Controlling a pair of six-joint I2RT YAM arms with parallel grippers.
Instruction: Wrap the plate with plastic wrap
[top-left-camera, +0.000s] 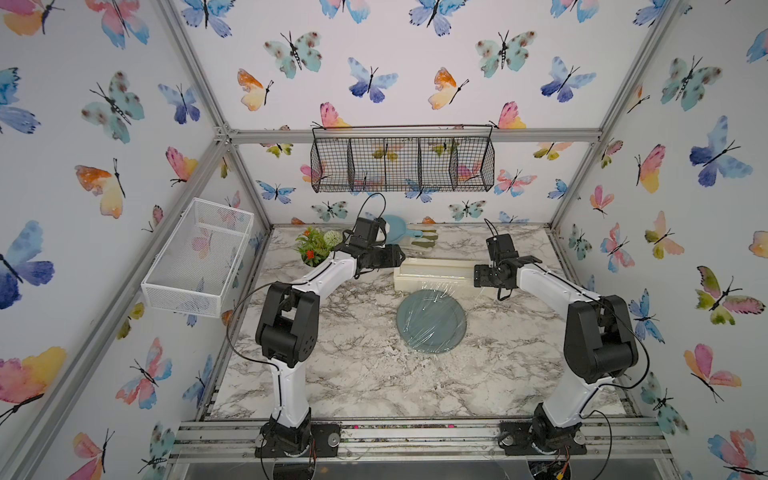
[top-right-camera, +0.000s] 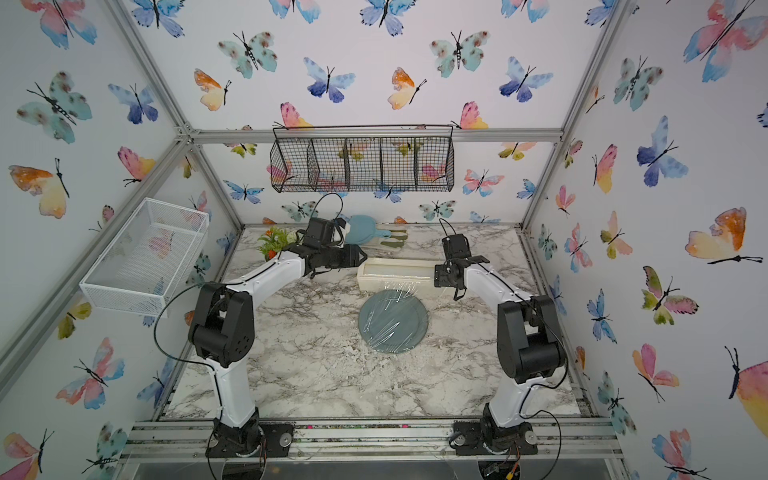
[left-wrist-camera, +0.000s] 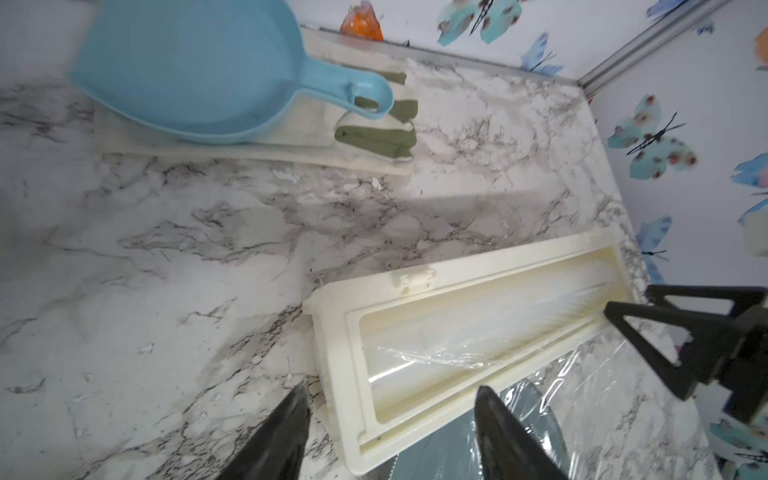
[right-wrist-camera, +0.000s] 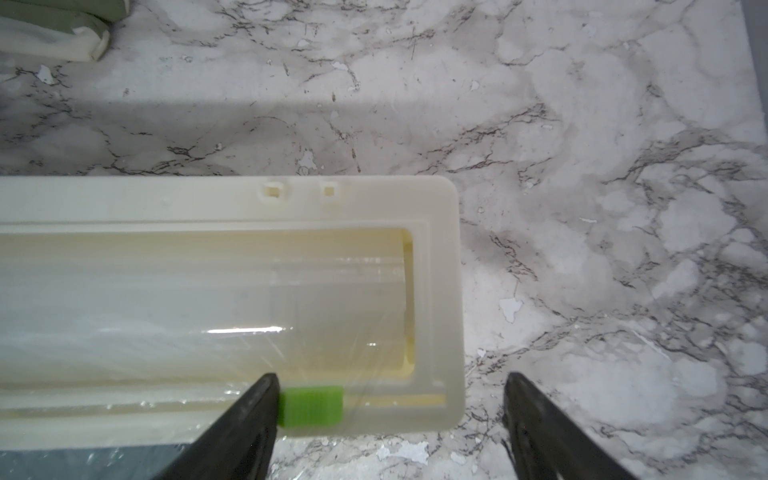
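A cream plastic-wrap dispenser (top-left-camera: 412, 283) lies on the table, its clear roll (right-wrist-camera: 240, 308) showing inside. Clear wrap stretches from its front over the grey-blue plate (top-left-camera: 431, 321). Above the dispenser's left end hangs my left gripper, its fingers (left-wrist-camera: 281, 436) apart with nothing held; the left end of the box shows between them. My right gripper stands open at the front right corner of the box. One of its fingers (right-wrist-camera: 248, 424) is beside the green slider (right-wrist-camera: 316, 406), the other past the box's end. Whether either touches cannot be told.
Behind the dispenser a blue pan-shaped piece (left-wrist-camera: 200, 64) lies on a folded cloth (left-wrist-camera: 376, 144). A potted plant (top-right-camera: 273, 241) stands back left. A wire basket (top-left-camera: 404, 164) hangs on the rear wall. The table in front of the plate is clear.
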